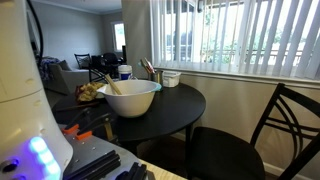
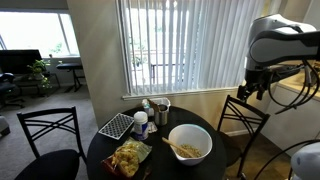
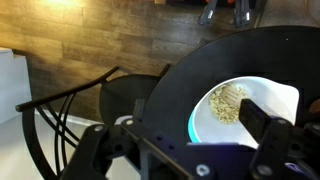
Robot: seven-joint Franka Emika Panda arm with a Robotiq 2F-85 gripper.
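A large white bowl (image 2: 202, 138) sits on the dark round table (image 2: 100, 150), with a wooden spoon (image 2: 183, 150) leaning in it. From above, the wrist view shows the bowl (image 3: 255, 85) holding a tan, grainy heap (image 3: 228, 102). High over the table, my gripper is open, and nothing shows between its fingers. Its black fingers cover part of the bowl's lower side in that view. In exterior view 2 the arm (image 2: 280, 50) comes in from the right, with its gripper well above the bowl and apart from it.
Around the bowl stand a white container (image 2: 141, 126), a grey rack (image 2: 115, 126), a utensil holder (image 1: 152, 74) and a yellow-red packet (image 2: 127, 158). A black chair (image 1: 225, 155) is close to the table. Open tabletop (image 1: 180, 105) lies right of the bowl in exterior view 1.
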